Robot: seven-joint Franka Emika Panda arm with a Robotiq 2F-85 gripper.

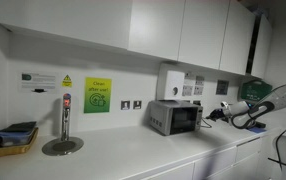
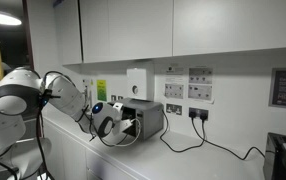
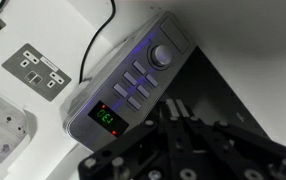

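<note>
A silver microwave (image 1: 175, 117) stands on the white counter against the wall. Its control panel fills the middle of the wrist view, tilted, with a round dial (image 3: 161, 55), several grey buttons (image 3: 137, 85) and a lit green display (image 3: 107, 118). My gripper is shut, and nothing shows between its fingers. In that view the fingertips appear beside the panel, over the dark door (image 3: 211, 95); whether they touch it cannot be told. From the second exterior view, the gripper (image 2: 133, 127) is in front of the microwave (image 2: 143, 115).
A tap (image 1: 66, 120) and a basket (image 1: 14, 139) stand at the counter's left. Behind the microwave is a wall socket (image 3: 37, 72) with a black cable nearby. Cabinets (image 1: 158, 27) hang overhead. The counter (image 1: 103, 160) is clear just left of the microwave.
</note>
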